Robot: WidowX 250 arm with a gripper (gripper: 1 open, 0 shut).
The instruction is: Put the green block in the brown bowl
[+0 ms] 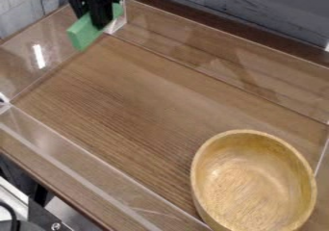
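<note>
At the top left of the camera view, my dark gripper (pixel 98 12) is shut on the green block (pixel 84 33). The block hangs tilted below the fingers, its upper part covered by them. The brown bowl (pixel 198 182), light wooden and empty, sits at the lower right, far from the gripper. How high the block is above the table cannot be told.
A white or clear corner piece (pixel 118 19) shows partly behind the gripper. Clear low walls run along the tray's edges. The wooden surface (pixel 154 110) between block and bowl is bare. Dark cables (pixel 15 212) lie at the lower left.
</note>
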